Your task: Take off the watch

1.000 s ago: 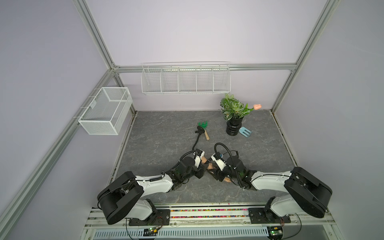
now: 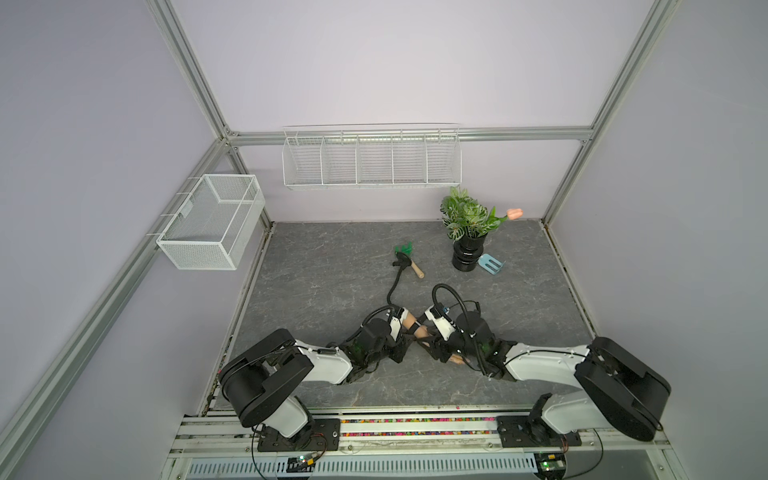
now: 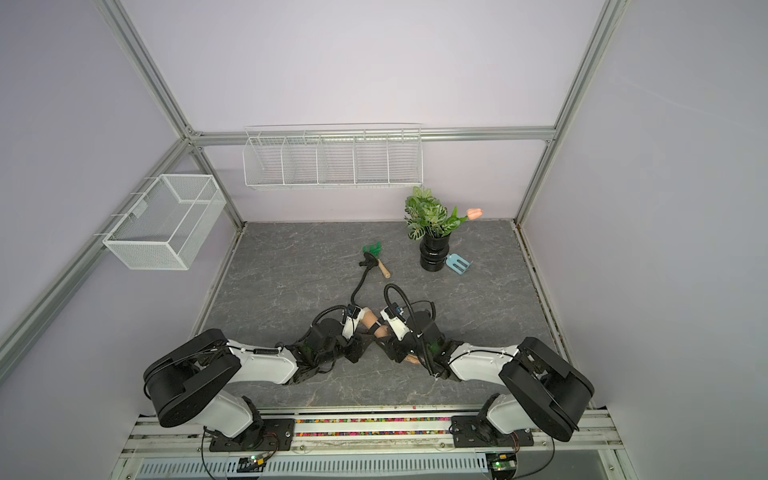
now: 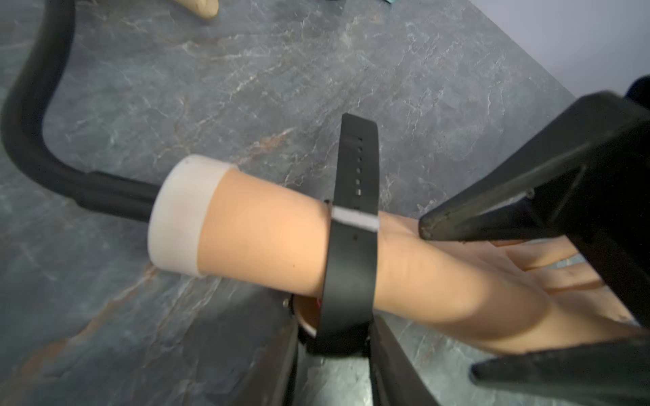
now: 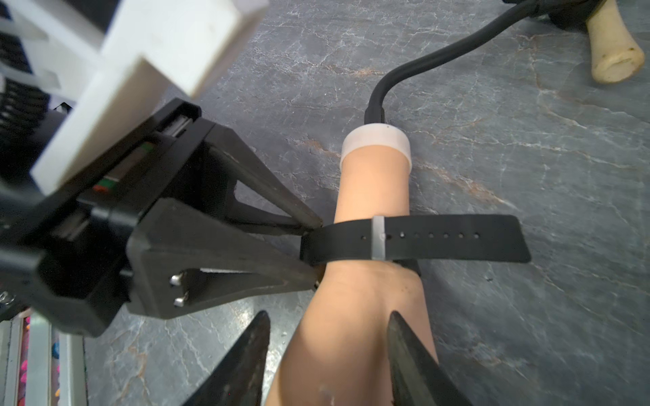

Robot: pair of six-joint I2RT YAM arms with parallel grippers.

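Observation:
A black watch strap (image 4: 352,270) circles the wrist of a model hand (image 5: 365,176). Its punched tail sticks out free past a silver loop (image 5: 378,238); the watch face is mostly hidden under the wrist. My left gripper is open at the wrist's edge, its fingertips on either side of the strap band. In the right wrist view, the left fingers (image 5: 271,196) reach in from the left side. Farther toward the palm, my right gripper is shut on the model hand, one finger along each side.
A black hose (image 4: 54,162) runs from the arm's cut end to a dark clamp beside a green tool with a wooden handle (image 2: 417,270). A black vase of flowers (image 2: 465,252) and a blue fork (image 2: 490,264) stand behind. Grey table around is clear.
The left gripper has moved slightly toward the table's front. The right gripper has shifted a little to the right. The hose and the wooden-handled tool have shifted slightly too.

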